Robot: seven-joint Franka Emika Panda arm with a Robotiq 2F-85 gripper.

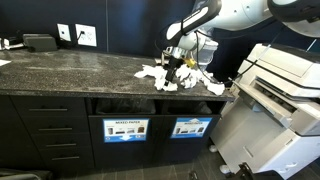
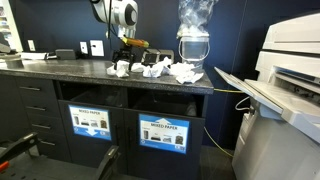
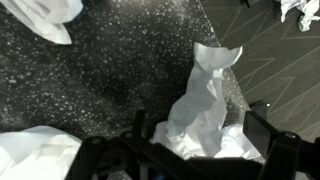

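Crumpled white paper lies in a loose group on the dark speckled counter, including one piece (image 1: 164, 78) near the front edge and another (image 2: 186, 73) toward the right end. My gripper is open and points down over the counter. In the wrist view a twisted white paper (image 3: 199, 108) shows between its spread fingers, with its lower part hidden by the gripper body. Whether the fingers touch it I cannot tell. More crumpled paper (image 3: 35, 152) lies at the lower left, and another piece (image 3: 48, 15) at the upper left.
Two open bins under the counter front carry blue-and-white mixed paper signs, left (image 2: 90, 121) and right (image 2: 163, 133). White machinery (image 1: 280, 85) stands to the right. The counter's left stretch (image 1: 75, 72) is mostly clear. Beyond the edge, a white scrap (image 3: 299, 12) appears in the wrist view.
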